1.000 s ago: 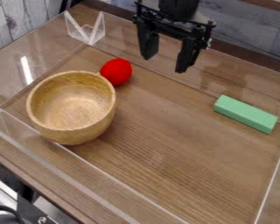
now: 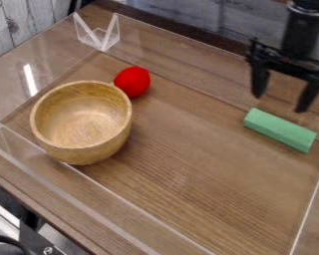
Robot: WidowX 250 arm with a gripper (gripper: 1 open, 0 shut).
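My gripper (image 2: 279,80) hangs at the upper right, dark and blurred, above and behind a green block (image 2: 279,130) lying on the wooden table. Its fingers are open. A red round object (image 2: 133,82) sits at the upper left of centre. A tan bowl (image 2: 81,120) stands at the left, below it.
The table (image 2: 175,189) is clear through the middle and front. A small white, see-through item (image 2: 99,36) stands near the back left. The table's edge runs along the lower left and the back.
My gripper has moved from the upper middle to the right, to over the area behind the green block. The red object, bowl and green block are unmoved.
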